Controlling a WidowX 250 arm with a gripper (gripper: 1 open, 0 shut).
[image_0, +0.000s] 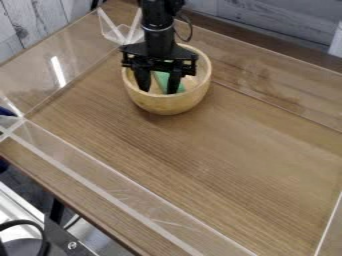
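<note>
A round wooden bowl (171, 103) sits on the wooden table toward the back centre, with a green object (163, 78) inside it. The black gripper (160, 81) reaches down from above into the bowl, its fingers over and around the green object. Whether they are closed on it cannot be made out.
The wooden table (227, 170) is bare to the right and in front. Clear plastic sheeting runs along the left and front edges. A black cable lies at the lower left, and white plank walls stand behind.
</note>
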